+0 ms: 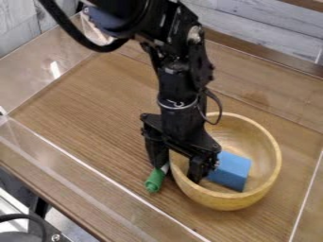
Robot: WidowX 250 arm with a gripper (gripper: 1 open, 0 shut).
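Observation:
My black gripper [179, 153] hangs low over the left rim of a wooden-coloured bowl [241, 194], its fingers open. A green object with a white part [155, 180], like a marker, lies beside the bowl on its left, just below the left finger; its upper end is hidden by the gripper. A blue block [231, 172] sits inside the bowl, to the right of my fingers. Whether the fingers touch the bowl or the green object I cannot tell.
The wooden tabletop [82, 123] is clear to the left. A pale wall is at the back, and the table's edge with dark cables is at the lower left.

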